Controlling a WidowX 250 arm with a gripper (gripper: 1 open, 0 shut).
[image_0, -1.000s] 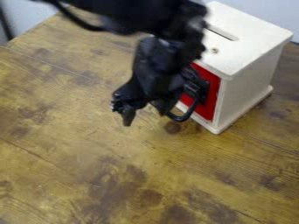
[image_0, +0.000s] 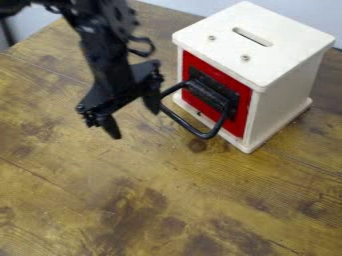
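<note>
A white wooden box (image_0: 281, 80) with a slot in its top stands at the upper right. Its red front (image_0: 235, 124) carries a black latch, and a black loop handle (image_0: 205, 133) juts out low toward the left. My black gripper (image_0: 124, 117) hangs to the left of the box, open, its fingers apart from the handle and holding nothing.
The wooden table (image_0: 80, 200) is bare across the left and the foreground. A pale floor or wall shows beyond its edge at the top left.
My gripper and arm have moved left, away from the box front, uncovering the red panel and handle. The box stands where it was.
</note>
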